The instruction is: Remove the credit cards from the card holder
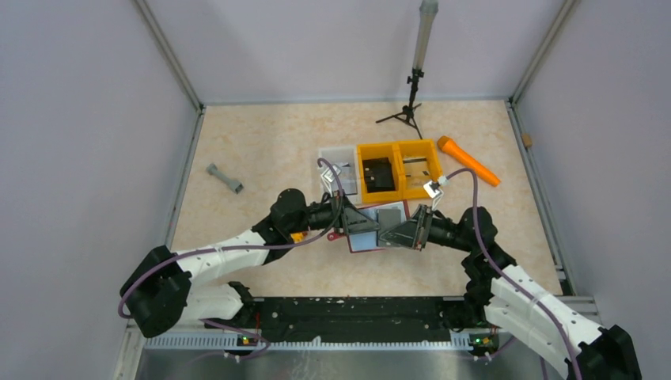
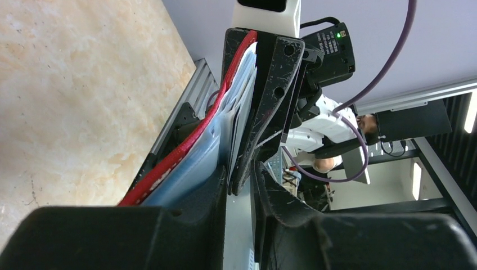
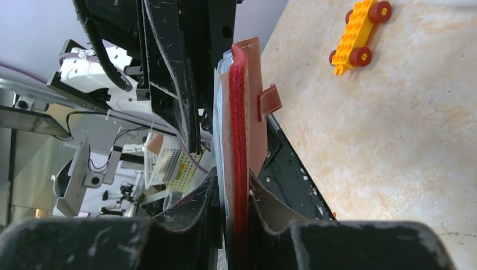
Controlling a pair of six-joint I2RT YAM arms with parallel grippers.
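Observation:
The card holder point(image 1: 365, 236) is held up between the two grippers over the middle of the table, with red trim and translucent blue sleeves. In the left wrist view its red edge point(image 2: 169, 166) runs between my left gripper, whose fingers sit around the sleeves and a pale card, and the other gripper beyond. In the right wrist view the holder point(image 3: 239, 107) stands edge-on between the fingers of my right gripper, a small flap on its side. The top view shows my left gripper point(image 1: 370, 223) and right gripper point(image 1: 389, 235) meeting at it.
Behind the holder are a white tray point(image 1: 324, 154) and a yellow two-compartment box point(image 1: 380, 149). An orange microphone point(image 1: 467, 158) lies at right, a grey tool point(image 1: 225, 178) at left, a black stand point(image 1: 407, 111) at back. A yellow toy car point(image 3: 357, 35) lies on the table. The front table is clear.

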